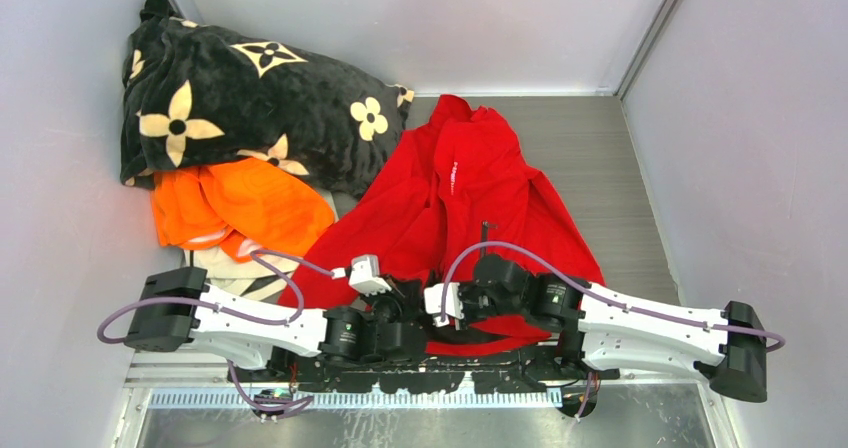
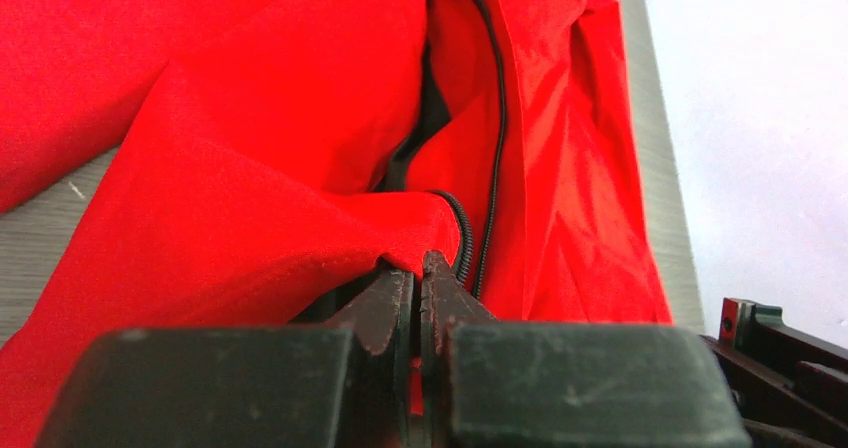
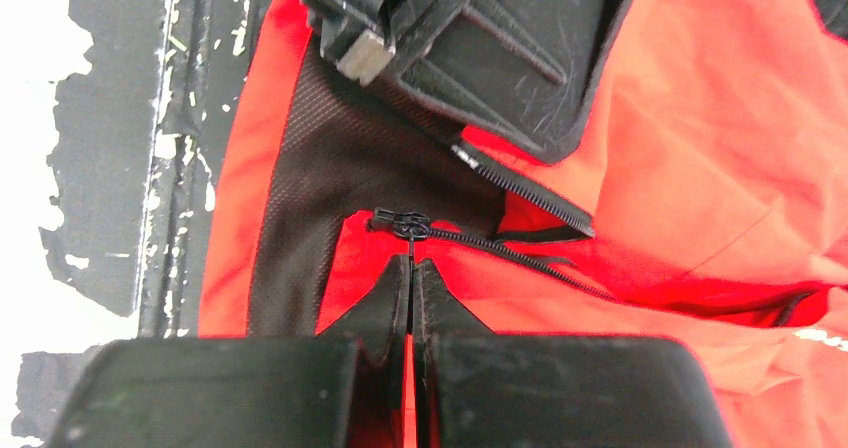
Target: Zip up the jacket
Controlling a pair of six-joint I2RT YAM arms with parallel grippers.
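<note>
The red jacket (image 1: 530, 228) lies open, both grippers at its hem, low in the top view. In the left wrist view my left gripper is shut at a red fold beside a dark zipper edge (image 2: 462, 233); whether cloth is between its tips is unclear. In the right wrist view my right gripper is shut on the zipper slider's pull, below the slider (image 3: 410, 223). The other zipper half (image 3: 530, 193) lies apart, above it, near the black body of the other gripper.
A dark patterned plush bundle (image 1: 260, 108) fills the back left, with orange cloth (image 1: 240, 208) below it. Grey walls enclose the sides and back. Bare floor (image 1: 610, 168) shows right of the jacket.
</note>
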